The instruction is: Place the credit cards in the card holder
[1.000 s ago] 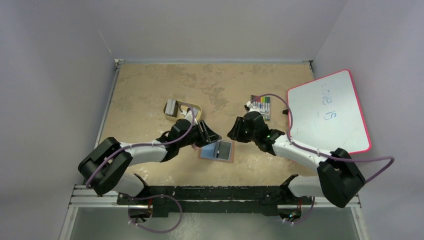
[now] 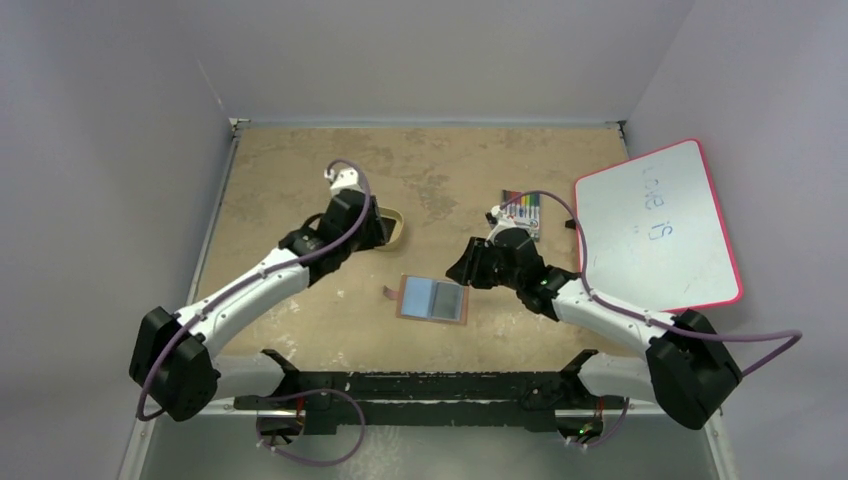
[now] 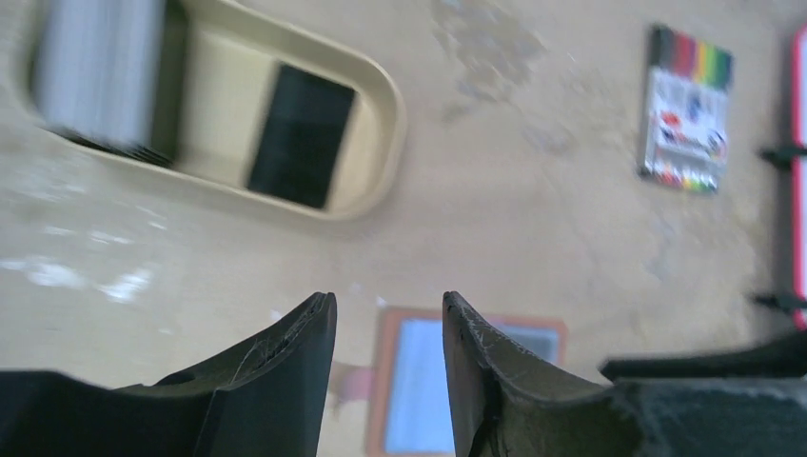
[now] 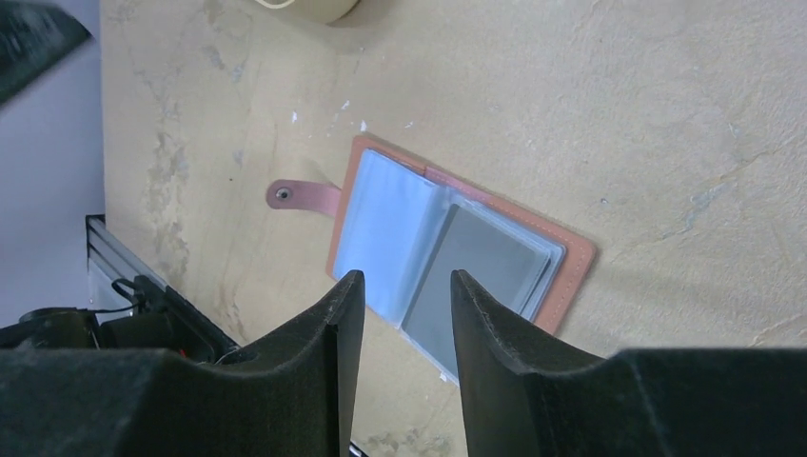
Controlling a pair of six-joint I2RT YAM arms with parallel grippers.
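Observation:
The card holder (image 4: 426,249), brown-edged with clear pockets, lies spread on the table with its pink strap out to one side. One pocket side looks light blue, the other grey. A beige tray (image 3: 388,152) holds a dark flat card (image 3: 303,135) at one end and a blurred pale stack (image 3: 100,67) at the other. Over the tray's left part, in the top view, is my left gripper (image 2: 380,228); its fingers are apart with nothing between them. My right gripper (image 2: 466,268) hovers by the holder's upper right corner, open and empty.
A pack of coloured pens (image 2: 521,213) lies to the right of centre, beside a red-framed whiteboard (image 2: 655,225). The right gripper's dark fingertip (image 3: 704,367) enters the left wrist view. Behind the tray and pens the table is bare.
My left gripper has moved from over the holder up and leftward to the tray, hiding much of it in the top view. My right gripper has shifted slightly left.

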